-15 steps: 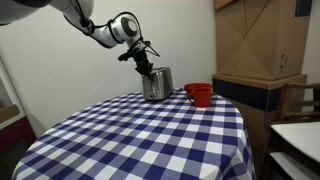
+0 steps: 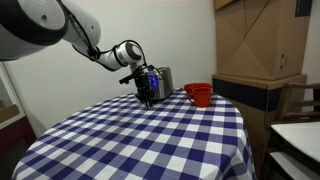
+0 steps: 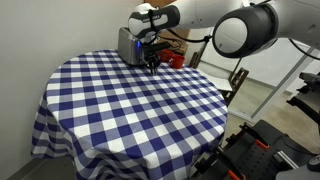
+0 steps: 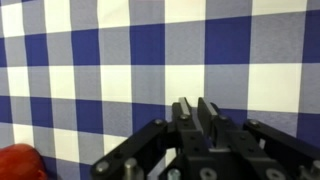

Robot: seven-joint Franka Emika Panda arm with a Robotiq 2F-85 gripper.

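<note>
My gripper points down at the blue-and-white checked tablecloth (image 4: 100, 84), its two fingertips close together and nothing showing between them. In the first exterior view the gripper (image 2: 148, 104) hangs low, near the cloth and in front of the silver toaster (image 2: 164, 78). From the other side, the toaster (image 3: 126, 44) stands at the far end of the table, partly hidden by my arm. Two red cups (image 2: 201, 95) are to the right of the toaster. A red rounded object (image 4: 21, 162) shows in the lower left corner of the wrist view.
Most of the checked table (image 3: 120, 110) is bare. Cardboard boxes (image 2: 255, 40) are stacked behind the table at the right. A wooden chair (image 2: 293, 105) stands beyond the right edge.
Over the last second my arm has come down from above the toaster to close over the cloth in front of it. The toaster and red cups have stayed put.
</note>
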